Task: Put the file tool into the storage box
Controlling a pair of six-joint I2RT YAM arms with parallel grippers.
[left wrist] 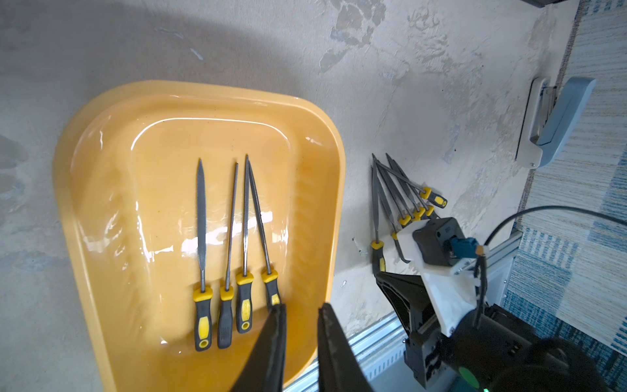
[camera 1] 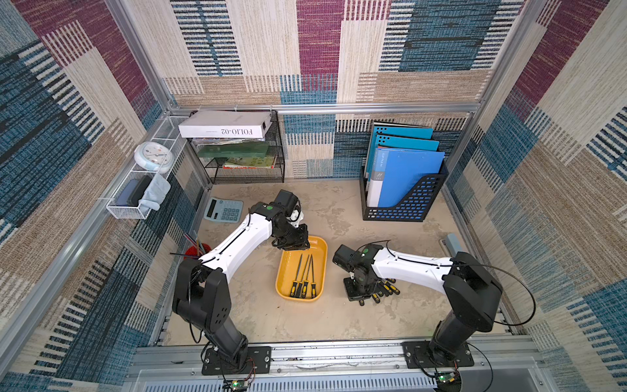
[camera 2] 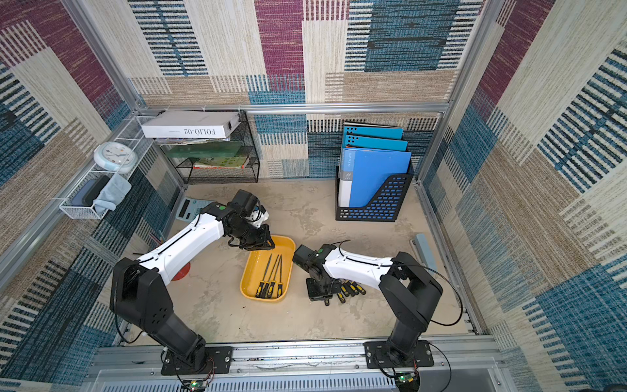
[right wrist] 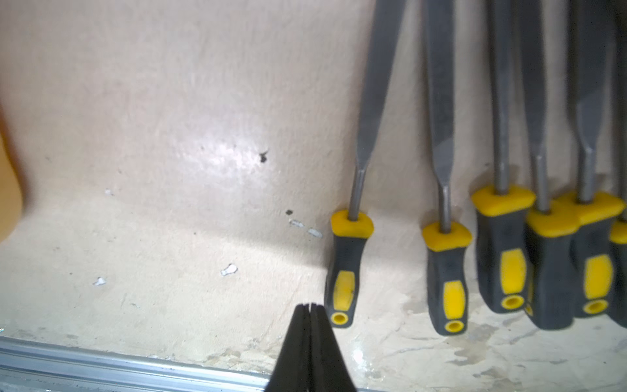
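Note:
In the right wrist view my right gripper is shut, its fingertips together with nothing between them. Just to their right lies a file tool [right wrist: 344, 281], black and yellow in the handle, outside the fingers. More files [right wrist: 448, 274] lie to the right of it, handles toward the front edge. The yellow storage box [left wrist: 333, 196] stands on the table left of this group; several files [left wrist: 201, 261] lie inside it. Over the box hangs my left gripper, open, its fingers apart and empty.
A black file holder with blue folders [camera 1: 405, 183] stands at the back right, a wire rack [camera 1: 277, 156] at the back left. A calculator [camera 1: 224, 210] lies on the left of the table. Bare table [camera 1: 326, 323] runs in front of the box.

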